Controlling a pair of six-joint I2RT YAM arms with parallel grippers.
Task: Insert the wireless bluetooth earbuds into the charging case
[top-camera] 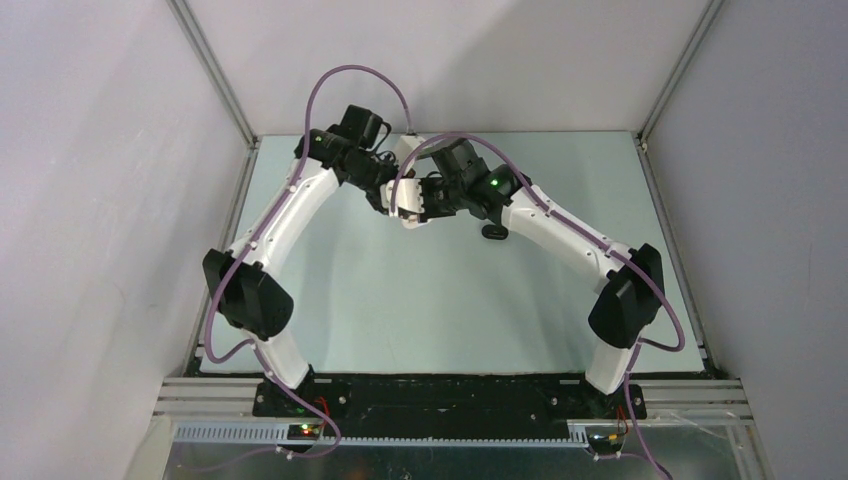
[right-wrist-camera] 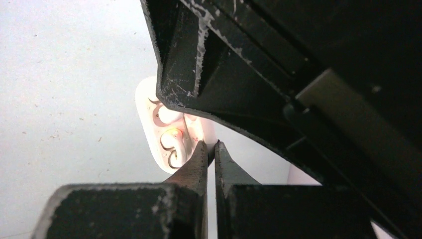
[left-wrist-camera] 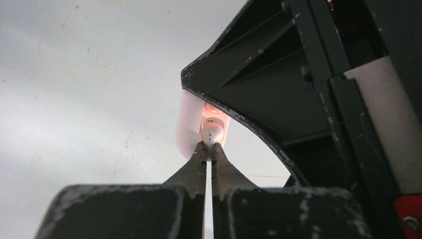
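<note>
The white charging case stands open; its hinged lid [left-wrist-camera: 188, 122] shows at the left in the left wrist view. One white earbud [right-wrist-camera: 174, 143] sits in a well, with a glow beside it. A second white rounded piece [right-wrist-camera: 169, 115] shows above it, partly covered by my gripper body. My left gripper is shut, its tips right at the rounded white end of an earbud [left-wrist-camera: 212, 131]; a grip on it cannot be made out. My right gripper is shut on the case's edge. In the top view the arms hide the case.
A small black oval object [top-camera: 494, 232] lies on the table to the right of the grippers. Both arms meet closely over the far middle. The pale table [top-camera: 430, 310] is clear in front.
</note>
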